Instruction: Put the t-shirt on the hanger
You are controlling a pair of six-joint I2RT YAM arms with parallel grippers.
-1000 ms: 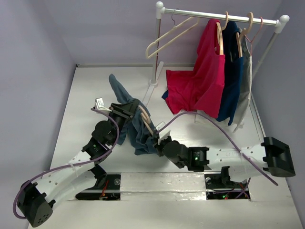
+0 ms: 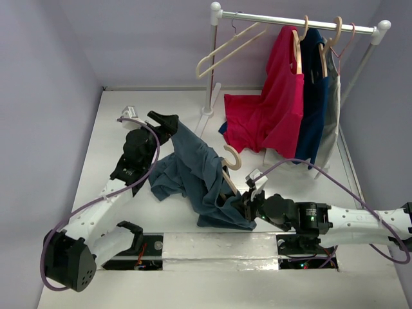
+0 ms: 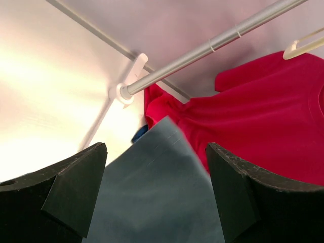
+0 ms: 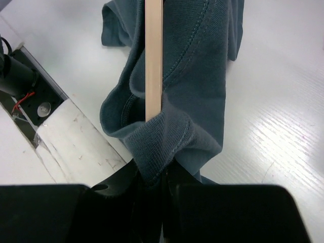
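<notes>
The dark grey-blue t shirt (image 2: 196, 174) lies bunched on the white table, with a wooden hanger (image 2: 233, 158) partly inside it, hook showing. My right gripper is shut on shirt fabric at the end of the hanger's wooden bar (image 4: 153, 61). My left gripper (image 2: 167, 123) stands open at the shirt's upper left corner; in the left wrist view that grey corner (image 3: 159, 182) sits between the spread fingers.
The rack (image 2: 257, 17) at the back holds an empty cream hanger (image 2: 219, 51), a red shirt (image 2: 277, 109), a navy one (image 2: 312, 96) and a grey one (image 2: 331, 109). Table space is clear at left.
My right gripper has moved right with the shirt and hanger, spreading the shirt out. My left gripper has risen toward the back, to the shirt's upper corner.
</notes>
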